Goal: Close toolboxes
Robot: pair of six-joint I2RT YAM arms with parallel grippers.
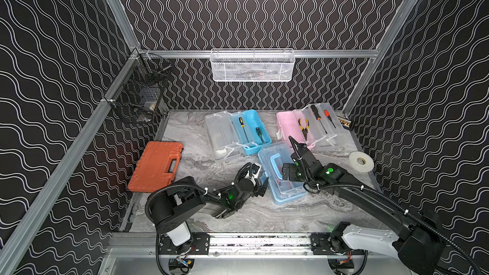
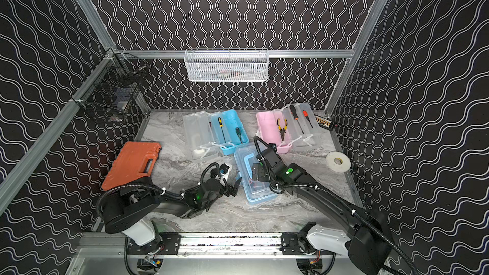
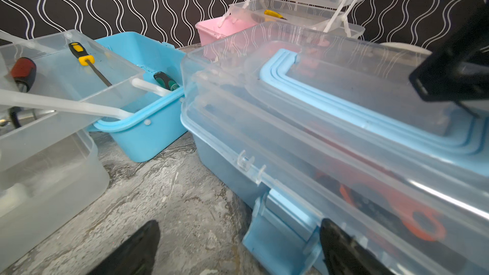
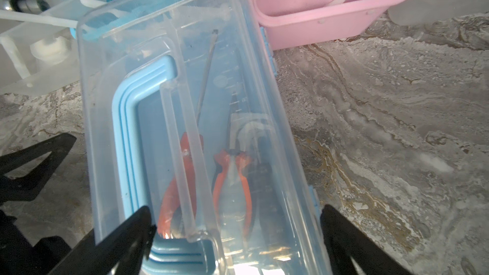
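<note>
The front toolbox [image 4: 152, 173] has a light-blue base and a clear lid lying over it, tools visible inside. Its blue latch [image 3: 282, 234] sticks outward from the left side, unfastened. My left gripper is open beside that latch, one finger close to it; contact cannot be told. Over the lid, my right gripper stands open, its fingers apart across the box's width. Behind, a blue toolbox [image 1: 252, 131] lies open with its trays folded left. The pink toolbox [image 1: 291, 127] is open too, trays folded right.
An orange case [image 1: 155, 165] lies at the left and a roll of white tape [image 1: 360, 161] at the right. A white mesh basket [image 1: 252, 65] hangs on the back wall. Bare marble-look table [image 1: 198, 165] shows between the orange case and the boxes.
</note>
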